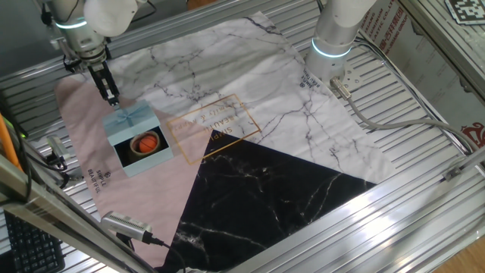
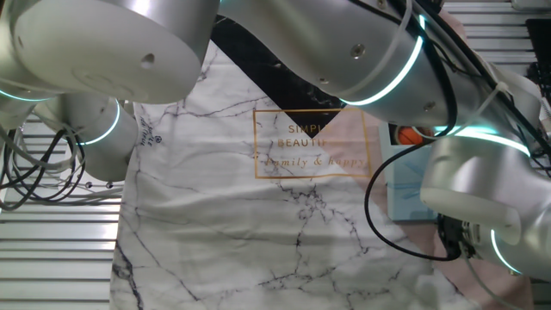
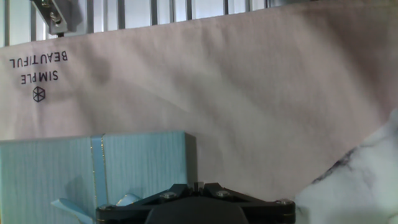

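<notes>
A light-blue gift box [image 1: 144,163] stands on the pink part of the cloth, its ribboned lid [image 1: 127,117] at the back edge, leaving the front of the box uncovered. Inside the box lies an orange ball [image 1: 148,142] in a round holder. My gripper [image 1: 114,103] points down just behind the lid, close to its back edge. From the wrist, the gripper appears shut, its fingertips together with nothing visible between them; the lid [image 3: 143,165] with its bow is at lower left. In exterior view 2 the arm partly covers the box [image 2: 409,185].
A marble-patterned cloth [image 1: 303,136] covers most of the table and is clear to the right of the box. The arm's base [image 1: 327,61] stands at the back right. A silver camera device [image 1: 126,226] and its cable lie near the front left edge.
</notes>
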